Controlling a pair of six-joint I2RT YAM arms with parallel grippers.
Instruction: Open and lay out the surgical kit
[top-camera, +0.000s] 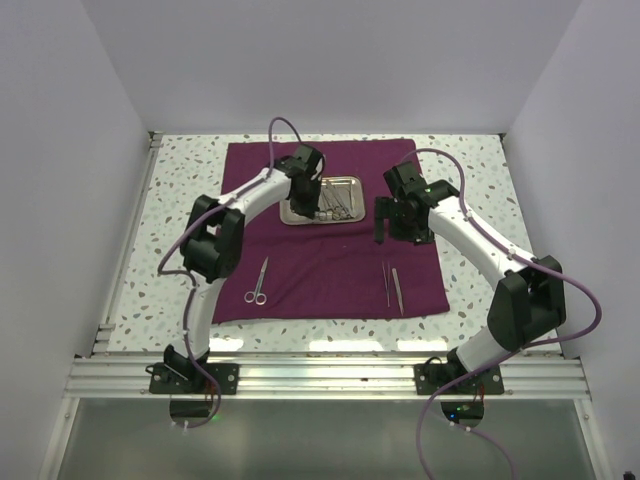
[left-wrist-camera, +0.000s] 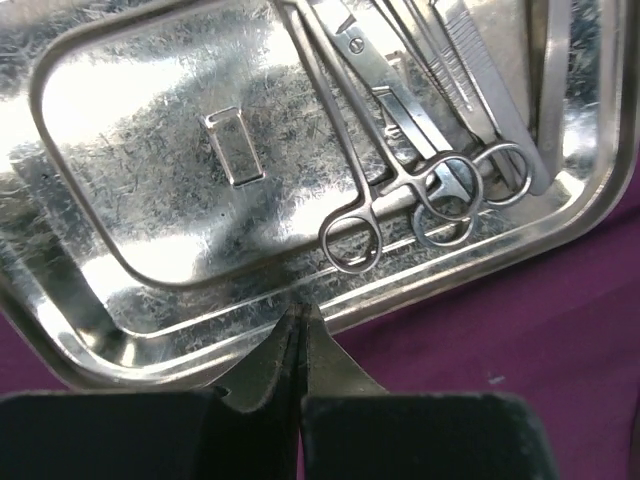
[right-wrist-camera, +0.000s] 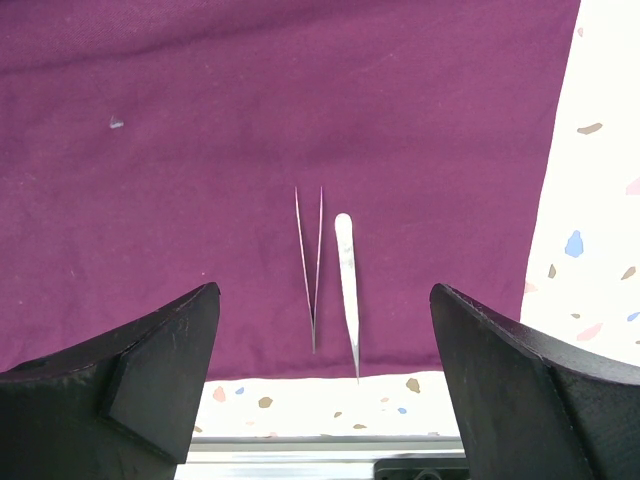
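A metal tray (top-camera: 350, 215) at the back of the purple cloth (top-camera: 320, 280) holds several ring-handled instruments (left-wrist-camera: 350, 230) and flat-handled ones (left-wrist-camera: 500, 110). My left gripper is shut, nothing between its fingertips, over the tray's front rim. Scissors (top-camera: 259, 280) lie at the cloth's front left. Tweezers (right-wrist-camera: 315, 300) and a scalpel handle (right-wrist-camera: 347, 270) lie side by side at front right. My right gripper (top-camera: 385, 220) hangs open above the cloth right of the tray, empty.
A speckled table (top-camera: 160, 230) surrounds the cloth. The middle and front centre of the cloth are clear.
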